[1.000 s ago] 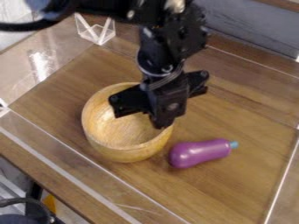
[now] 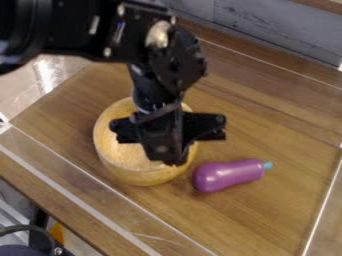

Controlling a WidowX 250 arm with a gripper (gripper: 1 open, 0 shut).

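Observation:
My dark gripper [image 2: 168,150] hangs low over a round wooden bowl [image 2: 123,160], covering much of its middle and right part. Its fingertips point down at the bowl's right side; they are dark and overlapping, so their spacing is hard to make out, and I see nothing held. A purple toy eggplant [image 2: 227,175] with a teal tip lies on the wooden table, just right of the bowl and apart from the gripper.
The wooden table [image 2: 274,110] is clear at the back right and lower right. A grey wall [image 2: 274,25] bounds the back. Cables and equipment sit beyond the table's left front edge at the lower left.
My gripper has moved down and a little left, lower over the bowl. The bowl and eggplant look to be in the same places.

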